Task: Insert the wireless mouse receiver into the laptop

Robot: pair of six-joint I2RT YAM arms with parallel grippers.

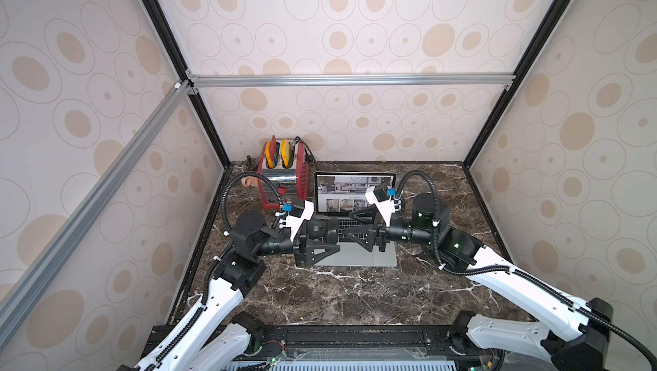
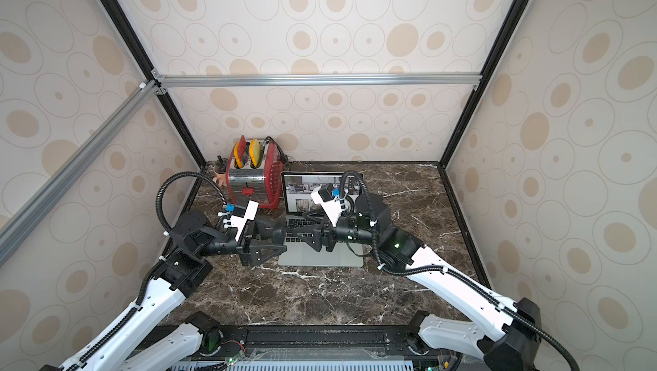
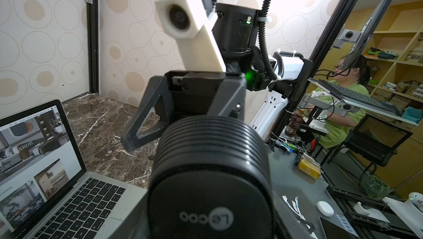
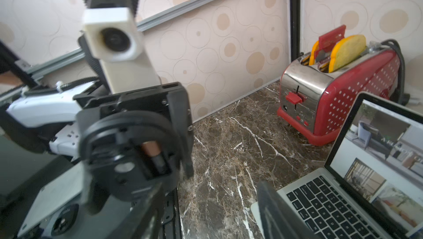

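A black mouse (image 3: 211,177) with a ribbed end is held in the air by my left gripper (image 1: 330,231), which is shut on it. The right wrist view shows the mouse's hollow side (image 4: 141,155), with a copper-coloured battery (image 4: 151,148) inside. Facing it from the right is my right gripper, fingers apart with nothing visible between them. Behind and below both grippers stands the open laptop (image 3: 103,203), screen lit. I cannot make out the small receiver in any view; whether it sits in the mouse is unclear.
A red toaster with toy slices stands at the back left, close to the laptop screen. The dark marble table (image 1: 328,299) is clear in front. Close spacing leaves the two arms little room between them.
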